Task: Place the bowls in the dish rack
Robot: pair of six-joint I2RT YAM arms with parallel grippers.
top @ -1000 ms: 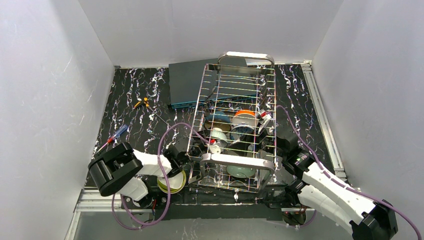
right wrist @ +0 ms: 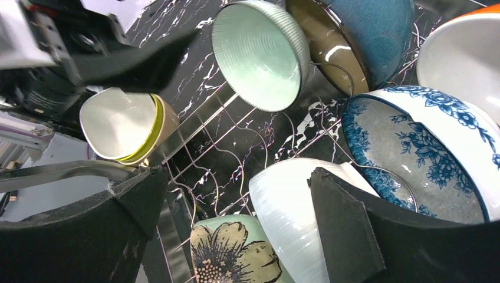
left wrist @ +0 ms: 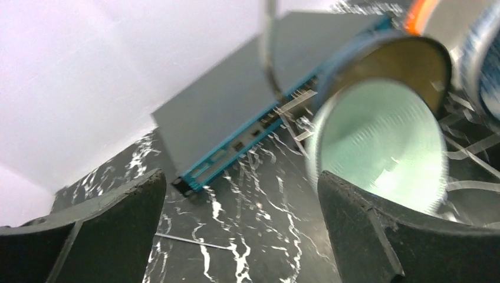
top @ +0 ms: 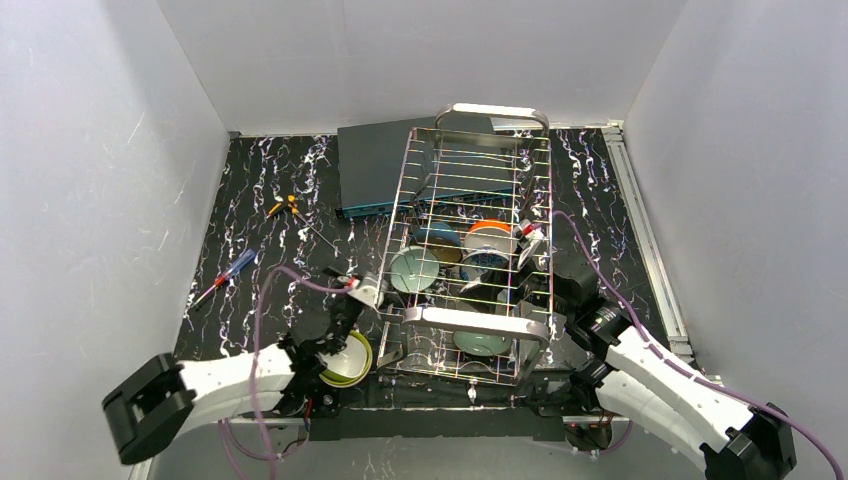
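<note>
The wire dish rack (top: 470, 325) holds several bowls: mint (right wrist: 256, 56), blue (right wrist: 371, 35), brown (right wrist: 324, 53), orange-rimmed white (right wrist: 454, 59), blue floral (right wrist: 424, 165), white (right wrist: 283, 206) and flower-patterned green (right wrist: 233, 253). Outside at the front left sits a stack of white and yellow bowls (right wrist: 118, 124). My left gripper is open and empty at the rack's left side, beside the mint bowl. My right gripper is open inside the rack over the white and green bowls.
A dark flat box (top: 370, 160) lies behind the rack. Screwdrivers (top: 237, 264) lie on the marble top at the left. Grey walls enclose the work area.
My left gripper has drawn out leftward from the rack, uncovering the mint bowl in the top view, and its arm has swung toward the front and left. The right arm is unchanged.
</note>
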